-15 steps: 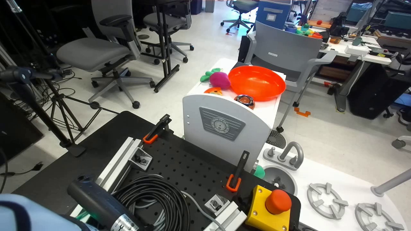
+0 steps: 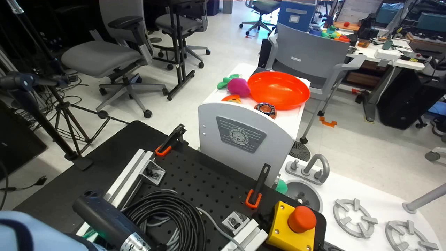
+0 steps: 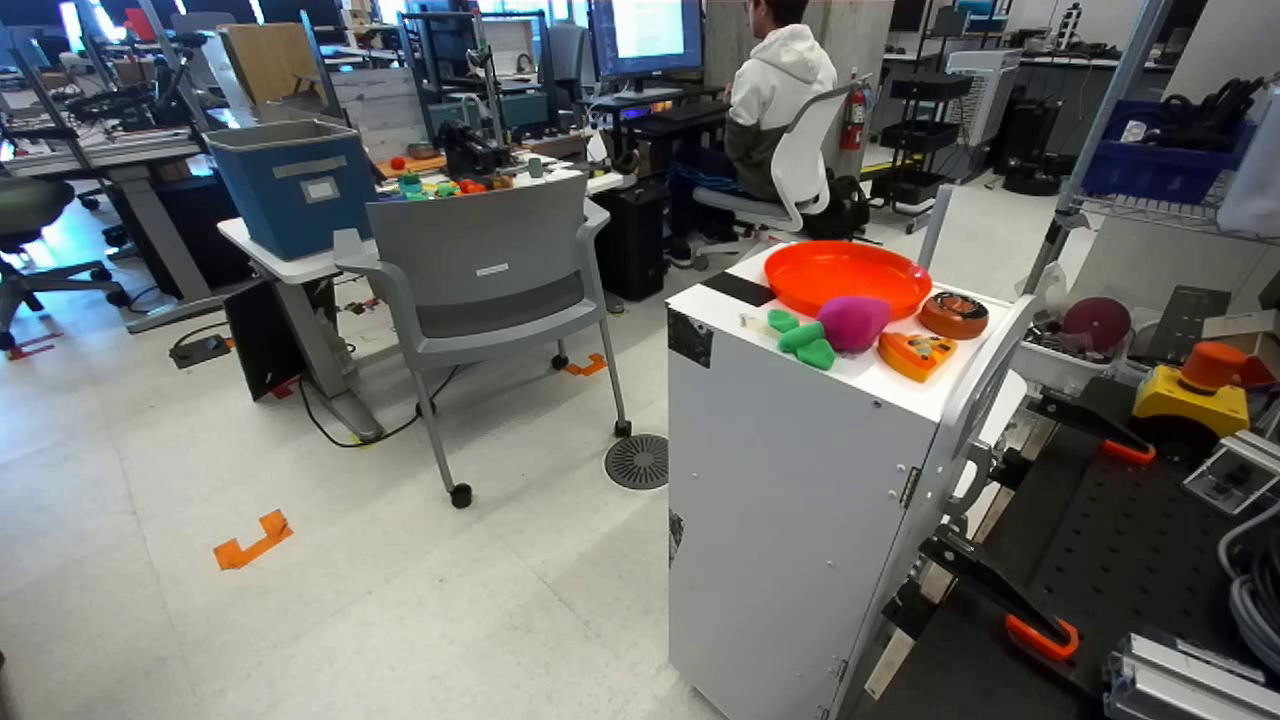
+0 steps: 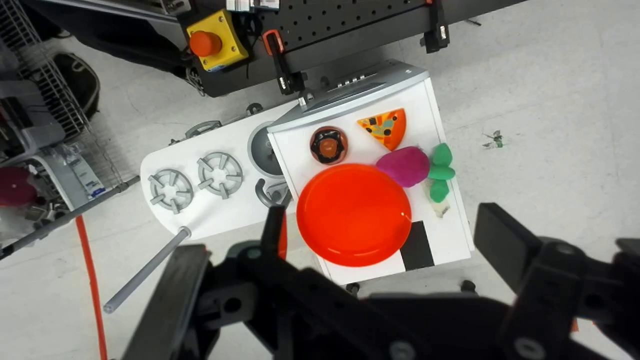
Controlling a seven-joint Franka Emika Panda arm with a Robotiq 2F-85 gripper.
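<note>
My gripper is open in the wrist view, its fingers (image 4: 502,243) wide apart with nothing between them. It hangs high over a white cabinet top (image 4: 448,231). On that top lies a round red-orange plate (image 4: 354,215), empty. Beside the plate are a purple beet-like toy (image 4: 406,166) with green leaves (image 4: 441,173), a toy pizza slice (image 4: 387,128) and a brown toy donut with dark icing (image 4: 328,145). The same toys and plate (image 3: 847,282) show in exterior view 2. Neither exterior view shows the gripper.
A grey upright panel (image 2: 243,136) borders the cabinet top. Alongside lies a white toy stove top with burners (image 2: 355,218) and a sink (image 2: 301,195). My black base table carries clamps (image 2: 258,186), coiled cable (image 2: 169,217) and a yellow box with a red button (image 2: 292,228).
</note>
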